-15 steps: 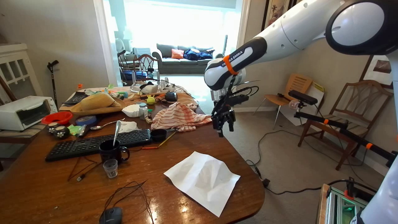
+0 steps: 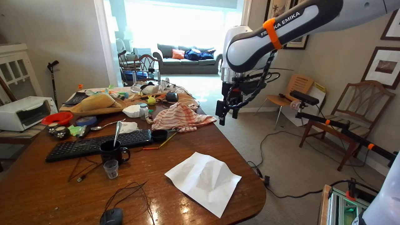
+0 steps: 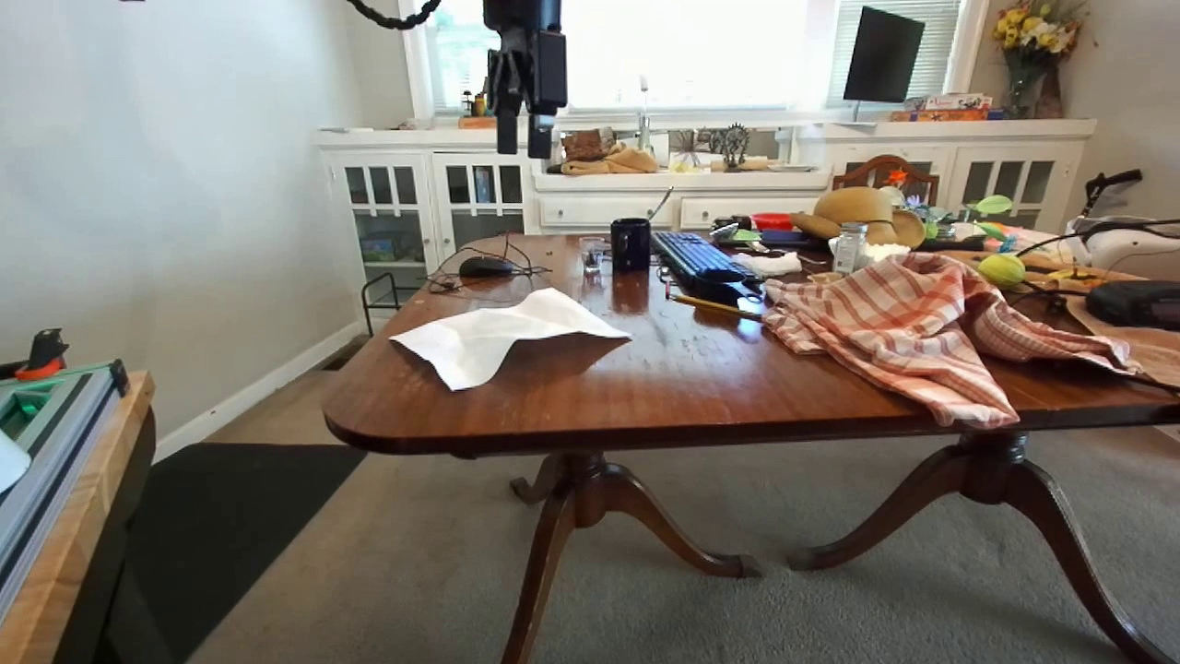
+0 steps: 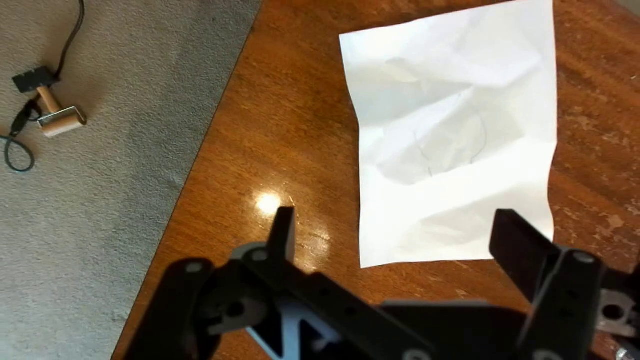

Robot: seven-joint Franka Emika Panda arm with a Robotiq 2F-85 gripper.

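A creased white sheet of paper [image 2: 205, 180] lies on the near right corner of the wooden table. In the wrist view the paper [image 4: 420, 222] is whole in sight, with thin curved lines near its middle. High above the table, my gripper [image 2: 227, 114] points downward, well clear of everything. In the second exterior view the gripper [image 3: 525, 138] hangs at the top, above the level of the paper [image 3: 498, 332]. Its fingers [image 4: 280, 234] stand wide apart in the wrist view, and nothing is between them.
Left of the paper are a black mug [image 2: 111, 152] with a spoon, a clear cup [image 2: 111, 168], a mouse [image 2: 111, 217] with loose cable, and a keyboard [image 2: 93, 145]. A striped cloth [image 2: 182, 118] hangs over the table edge. Bare wood surrounds the paper.
My arm has risen and shifted to the right in the first exterior view, taking the gripper higher. The paper and the other table objects have not moved.
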